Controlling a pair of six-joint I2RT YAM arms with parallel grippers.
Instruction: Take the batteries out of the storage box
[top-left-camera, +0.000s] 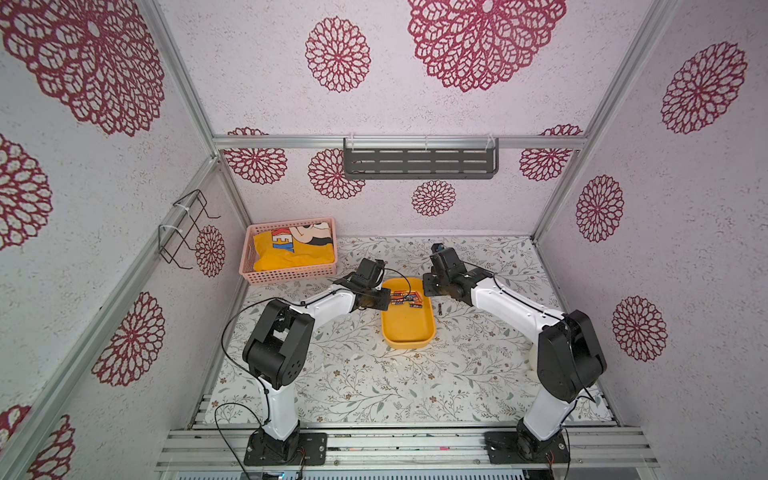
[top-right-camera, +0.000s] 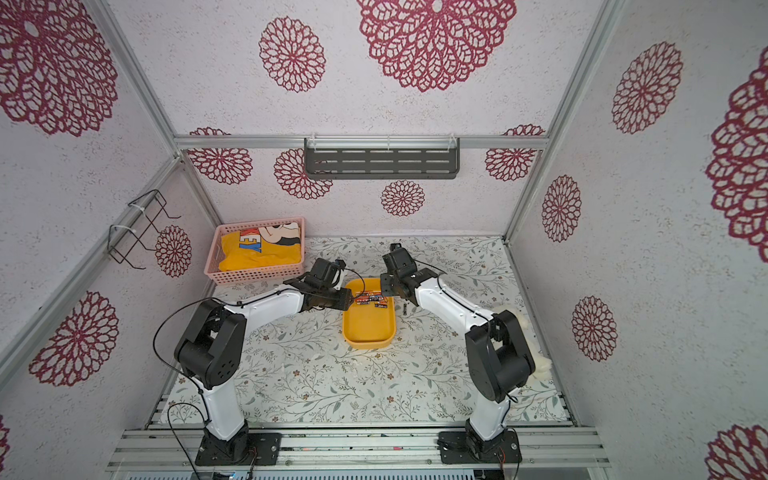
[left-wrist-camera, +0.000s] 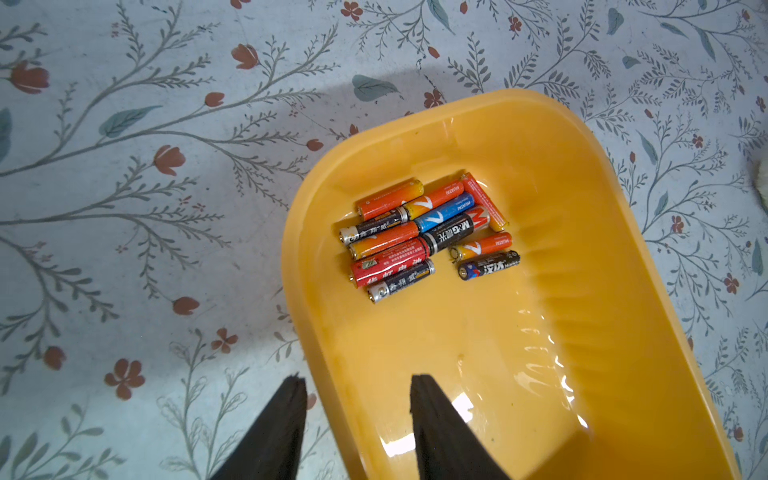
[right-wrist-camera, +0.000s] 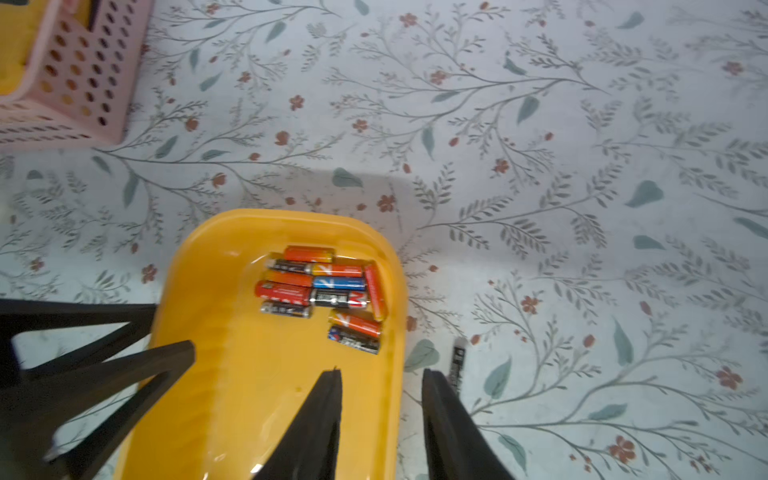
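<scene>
The yellow storage box (top-left-camera: 409, 329) stands on the table between my two arms. Several batteries (left-wrist-camera: 424, 232), red, orange, blue and black, lie crowded at its far end. Outside its right wall, a single dark battery (right-wrist-camera: 456, 364) rests on the tablecloth. In the left wrist view my left gripper has its fingers apart, with the box's left wall in the gap between them; whether they touch it I cannot tell. Over the right wall, my right gripper is open and holds nothing.
A pink basket (top-left-camera: 289, 277) with yellow cloth stands at the back left. Something pale and fluffy (top-right-camera: 536, 360) lies by the right arm. The tablecloth in front of the box and to its right is largely bare.
</scene>
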